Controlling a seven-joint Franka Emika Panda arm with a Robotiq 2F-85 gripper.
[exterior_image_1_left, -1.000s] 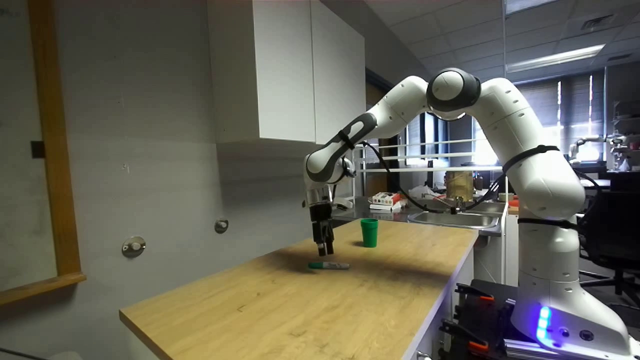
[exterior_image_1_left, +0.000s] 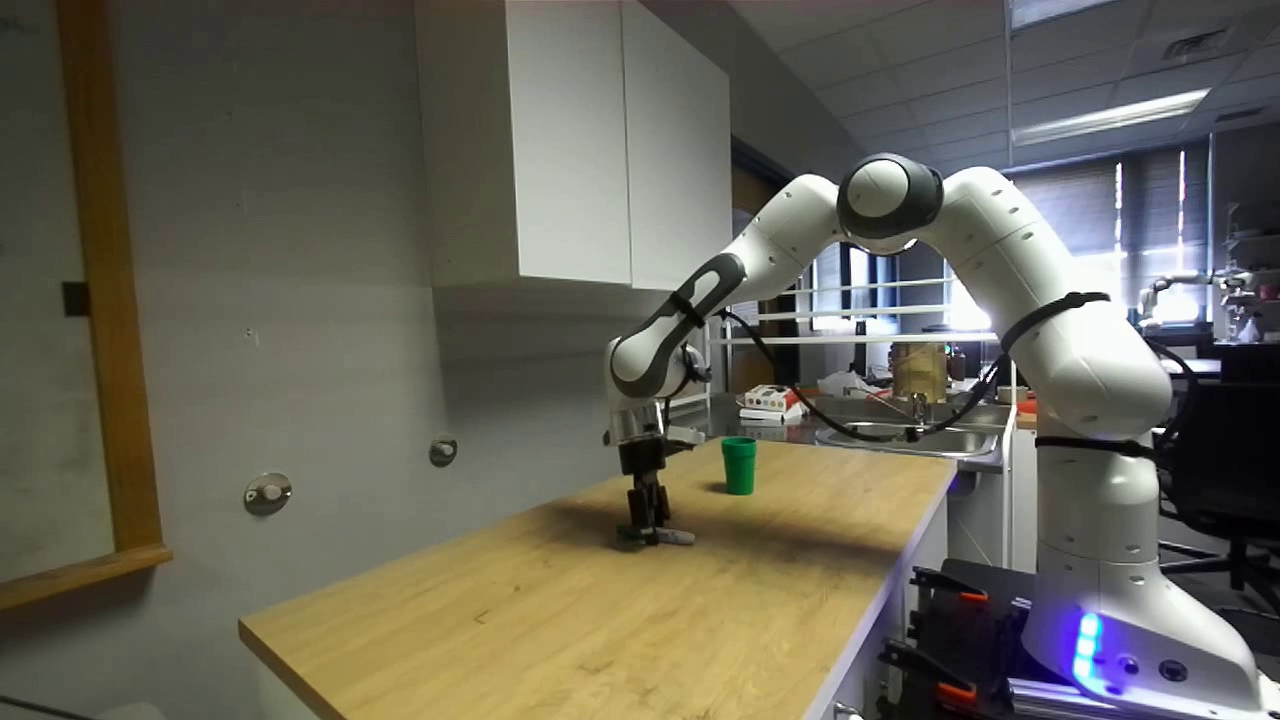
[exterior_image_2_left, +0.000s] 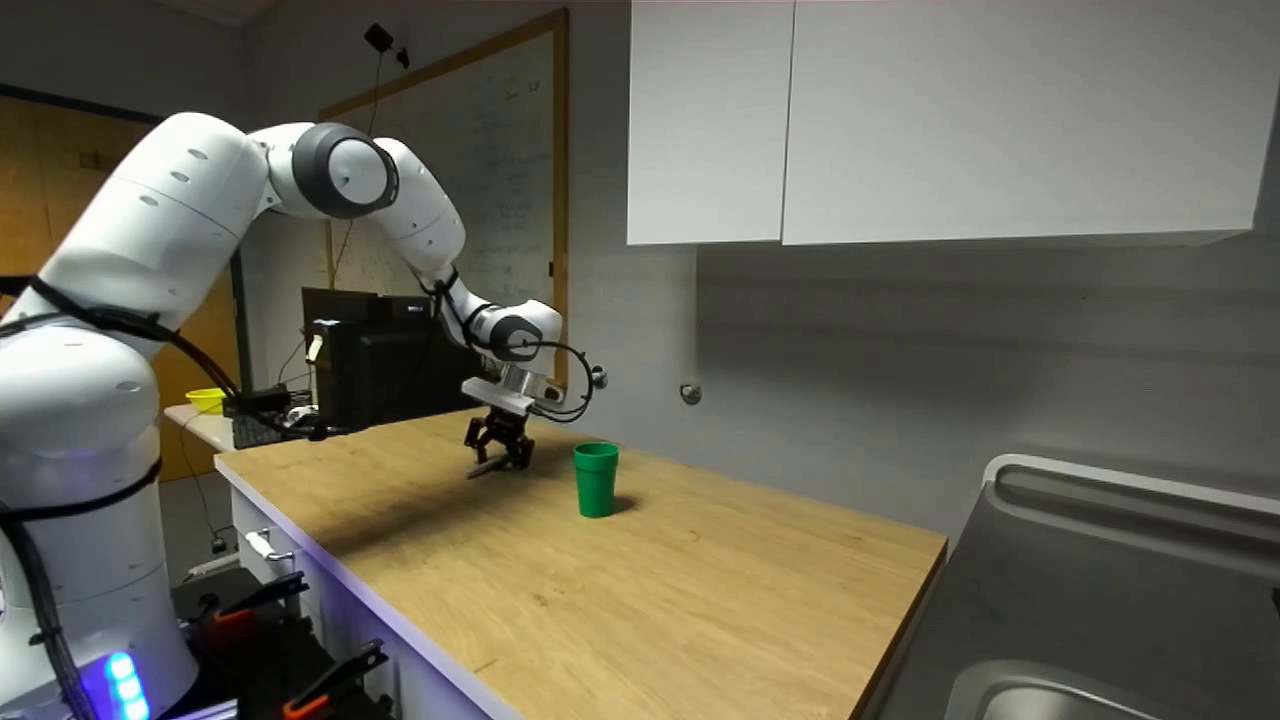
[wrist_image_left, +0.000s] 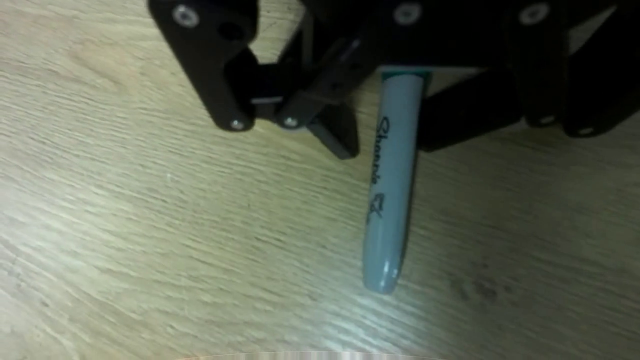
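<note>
A grey Sharpie marker (wrist_image_left: 390, 198) with a green end lies on the wooden table (exterior_image_1_left: 564, 612). My gripper is down around it, its fingers on either side. Part open, the fingers leave a visible gap to the marker's left, while the right finger (wrist_image_left: 465, 114) is close against or touching its other side. The gripper body hides most of the green end in the wrist view. In exterior view 1 the marker's grey end (exterior_image_1_left: 675, 538) sticks out beside the fingers. A green cup (exterior_image_2_left: 596, 482) stands upright on the table nearby.
White cabinets (exterior_image_1_left: 570, 144) hang on the wall above the table's back. Beyond the table's far end is a metal sink (exterior_image_1_left: 960, 440) with a box (exterior_image_1_left: 770, 400) beside it. Much of the tabletop is clear.
My gripper has come down from above the marker to the tabletop, and its fingers now straddle the marker. The cup has stayed in place.
</note>
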